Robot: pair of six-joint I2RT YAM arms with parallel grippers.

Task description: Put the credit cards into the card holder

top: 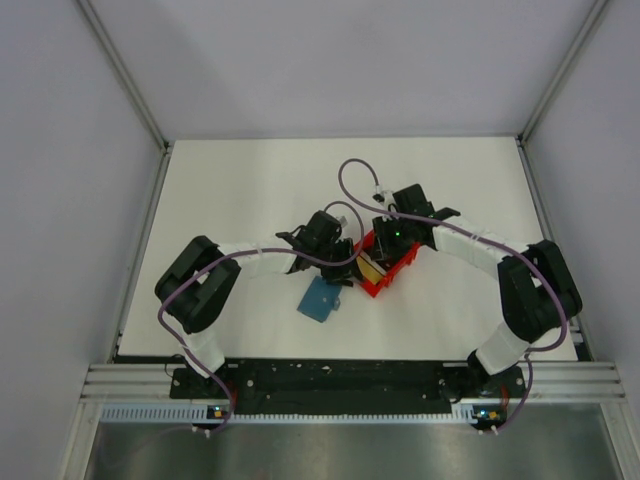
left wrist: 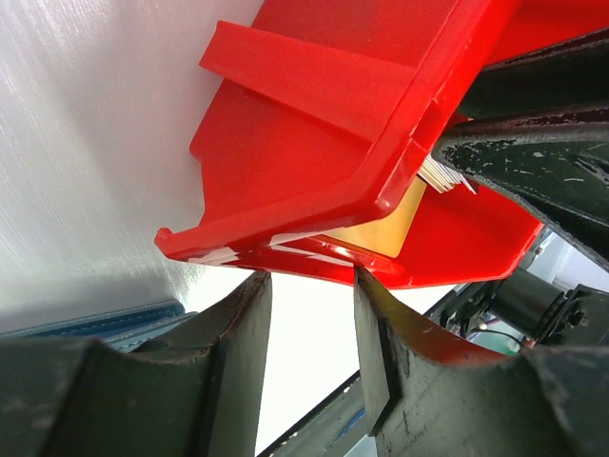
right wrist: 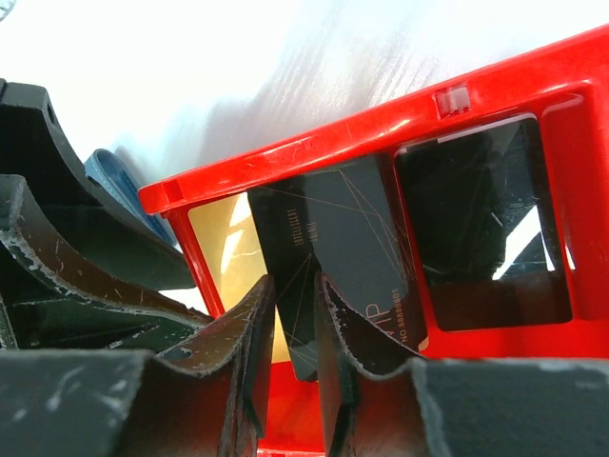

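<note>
The blue card holder (top: 320, 299) lies on the table left of a red box (top: 397, 268). In the right wrist view, a gold card (right wrist: 228, 248) leans in the box's end slot, partly covered by a black card (right wrist: 333, 252). A narrow gap parts the fingers of my right gripper, which is over the black card near its edge; whether they touch it I cannot tell. My left gripper is open at the box's near end, nothing between its fingers. The blue holder (left wrist: 105, 324) shows just beside its left finger.
Another dark card (right wrist: 485, 224) lies in the adjoining compartment. The two grippers are close together at the box, my right fingers reaching over its rim. Bare white table (top: 220, 200) spreads out behind and to the left.
</note>
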